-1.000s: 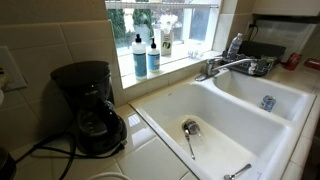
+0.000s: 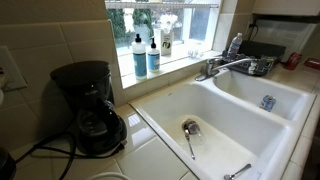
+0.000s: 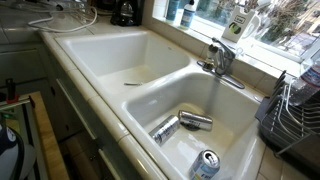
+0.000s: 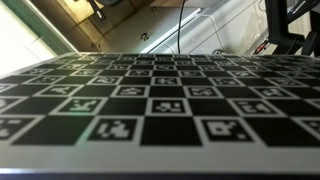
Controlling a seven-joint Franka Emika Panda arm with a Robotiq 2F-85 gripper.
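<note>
A black-and-white checkered marker board [image 4: 165,100] fills most of the wrist view, and no gripper fingers can be made out there. A white double sink [image 2: 165,108] is set in the tiled counter. The basin nearer the coffee maker holds a metal utensil [image 2: 190,140] by the drain and another small object [image 2: 238,172] toward its front. In the other basin lie a silver can [image 3: 195,120], a second can [image 3: 164,129] and an upright-looking can [image 3: 206,164].
A black coffee maker [image 2: 90,105] stands on the counter left of the sink. Two soap bottles [image 2: 146,56] are on the window sill. The faucet [image 2: 225,66] reaches over the sink, and a dish rack [image 3: 290,120] flanks it. Counter tiles [image 2: 150,160] before the coffee maker have a black cord and a white cable lying on them.
</note>
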